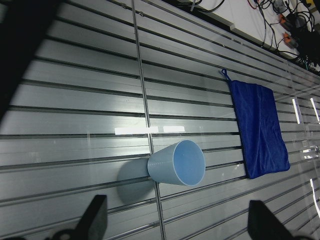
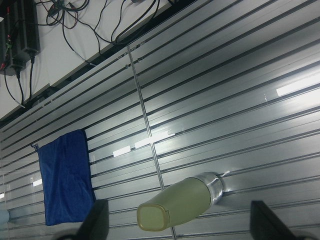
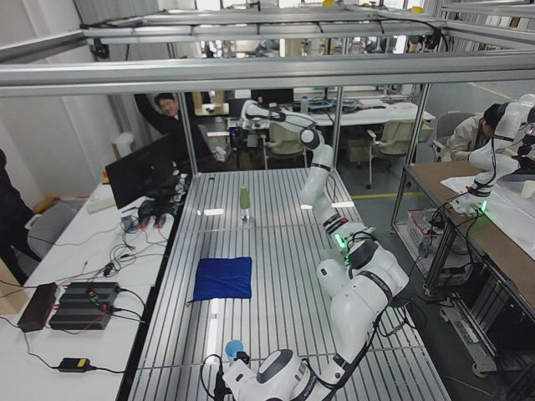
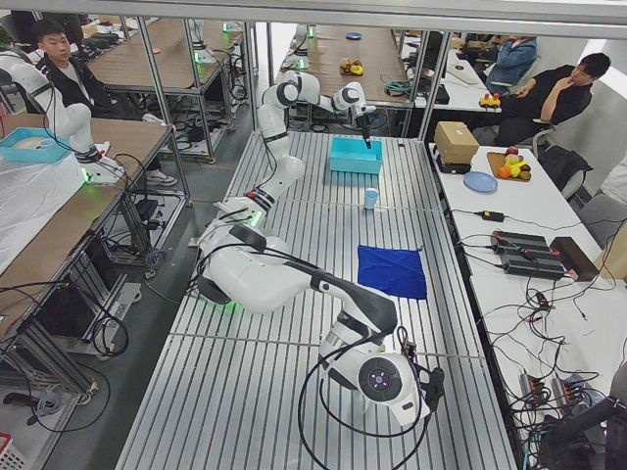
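Note:
A light blue cup [image 1: 176, 162] stands on the slatted metal table below my left gripper, whose fingers are apart and empty. A blue cloth [image 3: 223, 277] lies near the middle of the table. A green bottle with a silver end [image 2: 177, 205] stands below my right gripper, which is open with nothing between its fingers. In the camera left view the left arm is in the foreground and the right arm is raised at the far end.
A cyan tray [image 4: 356, 162] sits at one end of the table, beyond the cup. A side desk [image 3: 109, 351] with electronics and cables runs alongside. Most of the slatted surface around cloth, cup and bottle is clear.

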